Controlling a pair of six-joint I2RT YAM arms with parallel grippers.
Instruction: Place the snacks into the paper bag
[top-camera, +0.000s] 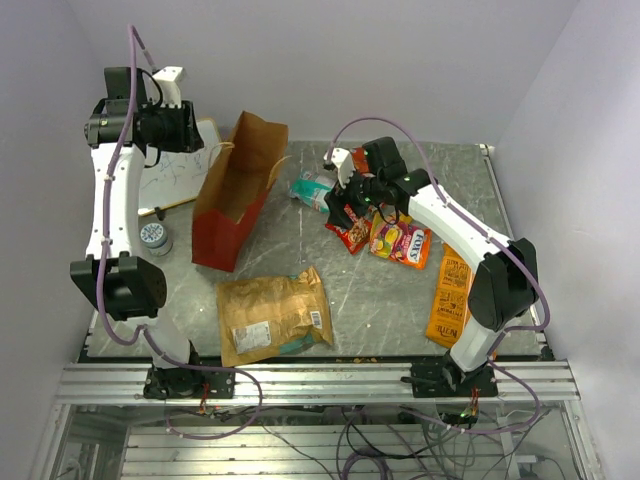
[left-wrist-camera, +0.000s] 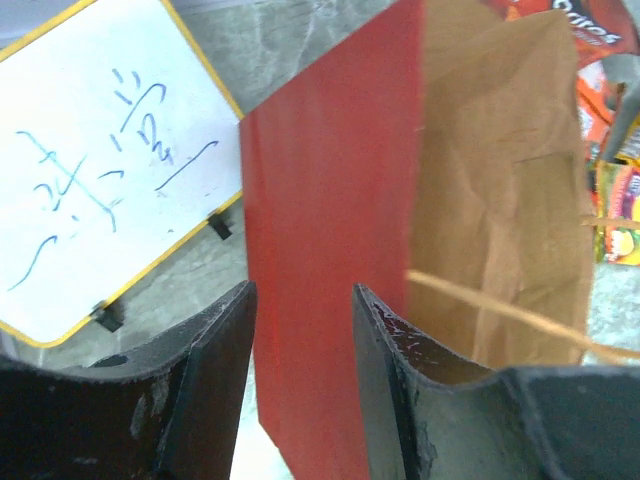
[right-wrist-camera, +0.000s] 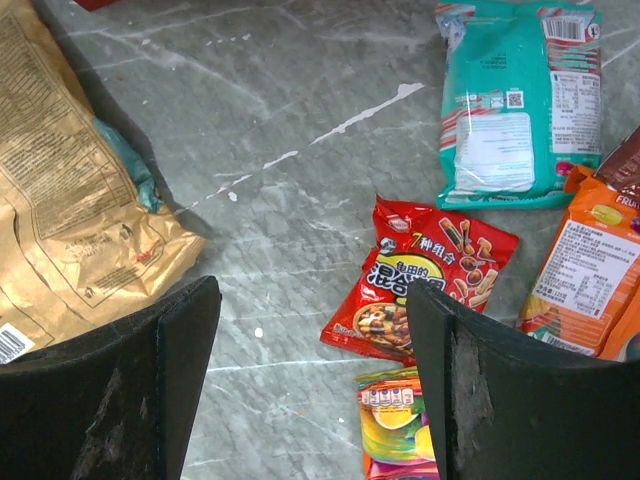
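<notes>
The paper bag (top-camera: 215, 235) stands open, red outside and brown inside, at centre left. My left gripper is over the bag's left side, fingers apart with the red wall seen between them. My right gripper hangs open over the snacks: a teal pack (right-wrist-camera: 515, 110), a red peanut bag (right-wrist-camera: 400, 260), an orange pack (right-wrist-camera: 575, 270) and a colourful pack (right-wrist-camera: 395, 420). A large gold pack (top-camera: 272, 310) lies at the front centre, an orange pack (top-camera: 450, 300) at the front right.
A whiteboard (left-wrist-camera: 110, 150) lies at the back left, with a round tin (top-camera: 155, 236) in front of it. The grey table (top-camera: 370, 310) has free room at the centre front.
</notes>
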